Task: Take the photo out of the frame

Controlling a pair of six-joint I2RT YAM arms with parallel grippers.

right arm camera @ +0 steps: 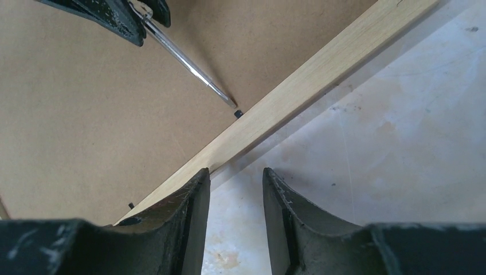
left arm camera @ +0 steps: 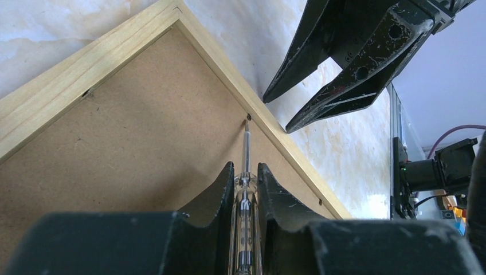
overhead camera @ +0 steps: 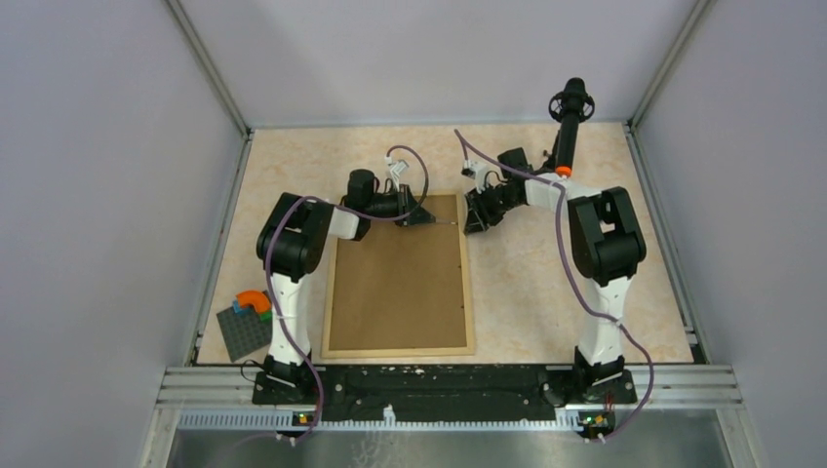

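Observation:
The wooden frame (overhead camera: 471,292) lies face down on the table, its brown backing board (overhead camera: 398,288) upward. Small dark tabs (right arm camera: 239,114) stick out along the inner edge of the frame's wood. My left gripper is shut on a screwdriver with a clear handle (left arm camera: 245,223). Its metal shaft (right arm camera: 192,67) points at a tab, the tip right beside it; whether they touch I cannot tell. Just outside the frame's right side, my right gripper stands part open, nothing between its fingers, close to the wooden edge.
A grey studded plate (overhead camera: 244,331) with an orange piece (overhead camera: 254,300) on it sits at the table's front left. A black stand (overhead camera: 568,132) with an orange ring is at the back right. Table right of the frame is clear.

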